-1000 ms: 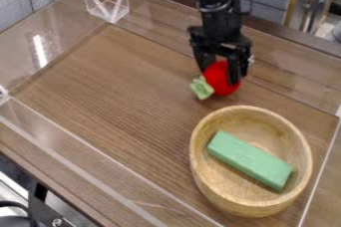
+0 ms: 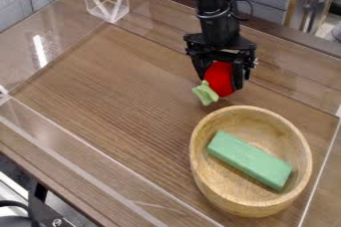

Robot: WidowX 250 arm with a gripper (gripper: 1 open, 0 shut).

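The black gripper hangs at the upper middle, low over a red object with a pale green part at its lower left, like a strawberry toy. The gripper is open, with its fingers around the top of the red object; whether they touch it cannot be told. A wooden bowl at the lower right holds a mint green block.
The wooden table is clear on the left and in the middle. A clear plastic piece stands at the back left edge. Dark cables show at the bottom left corner.
The gripper has moved slightly over the red object, which is still partly covered by it.
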